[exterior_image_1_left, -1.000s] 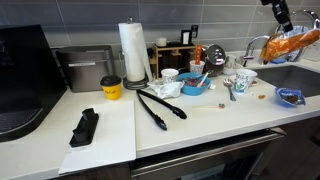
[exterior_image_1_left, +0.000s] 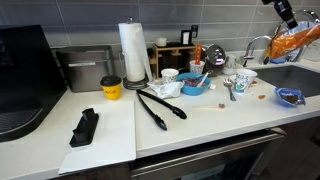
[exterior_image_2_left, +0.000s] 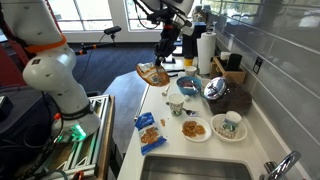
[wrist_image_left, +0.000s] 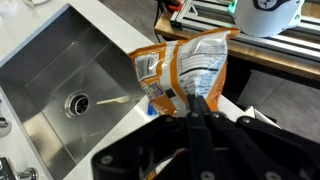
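An orange and white bag (wrist_image_left: 187, 70) hangs from my gripper, which is shut on one end of it in the wrist view. The fingertips are dark and partly hidden by the bag. Exterior view 2 shows the same bag (exterior_image_2_left: 153, 74) held up in the air, above the counter's edge. At the upper right of exterior view 1, the bag (exterior_image_1_left: 293, 39) is near the tap and clear of the counter. Another packet, blue with orange-brown contents (exterior_image_2_left: 151, 135), lies on the counter near the sink.
The steel sink (exterior_image_2_left: 187, 166) is beside the packet. A plate with brown food (exterior_image_2_left: 196, 129), a patterned cup (exterior_image_2_left: 176, 103) and a blue bowl (exterior_image_1_left: 194, 86) crowd the counter. Black tongs (exterior_image_1_left: 161, 108) and a white board (exterior_image_1_left: 103, 143) lie farther left, with some bare counter between.
The arm has shifted slightly to the right in exterior view 1, carrying the bag along. The bag is tilted a little more. Things on the counter look unmoved.
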